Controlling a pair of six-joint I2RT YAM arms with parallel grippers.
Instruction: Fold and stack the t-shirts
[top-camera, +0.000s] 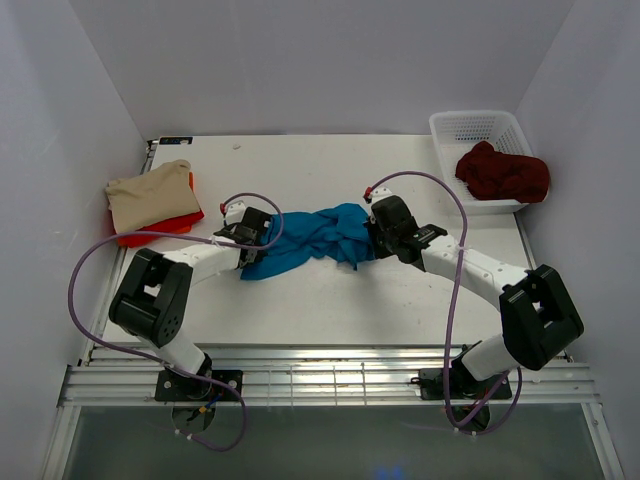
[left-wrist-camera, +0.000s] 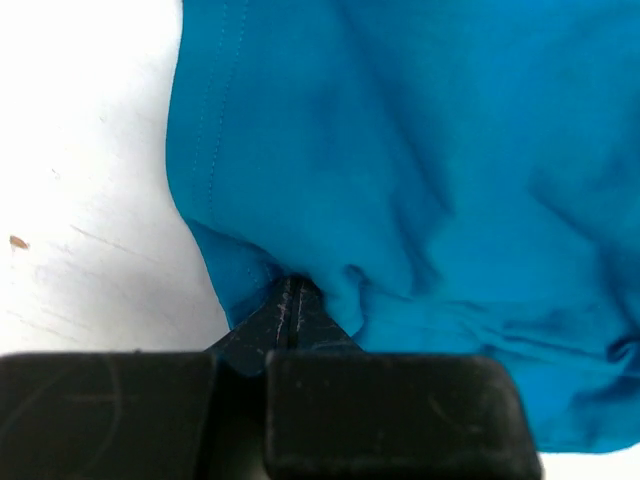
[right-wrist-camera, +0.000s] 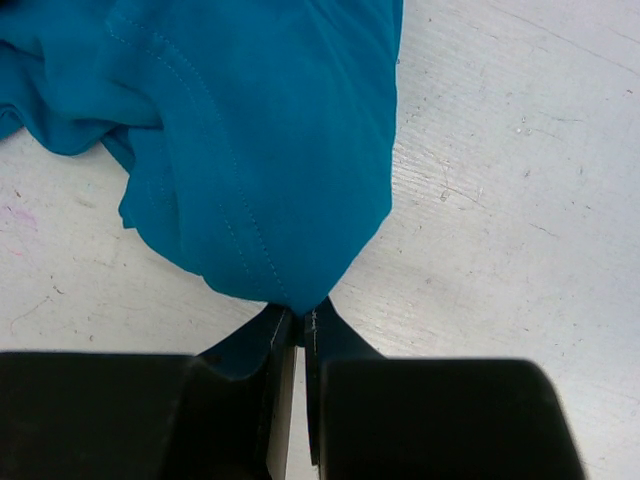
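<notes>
A blue T-shirt (top-camera: 310, 235) lies bunched lengthwise across the middle of the table, between my two arms. At its left end my left gripper is shut, its fingertips sunk into folds of the cloth; in the left wrist view the hem runs up the left side. At the right end my right gripper is shut on a corner of the shirt, with stitched hem showing just above the fingertips.
A tan folded cloth (top-camera: 148, 195) on red cloth (top-camera: 180, 223) sits at the back left. A white basket (top-camera: 455, 130) holding a dark red garment (top-camera: 500, 175) stands at the back right. The table (top-camera: 320, 170) is otherwise bare behind and in front of the shirt.
</notes>
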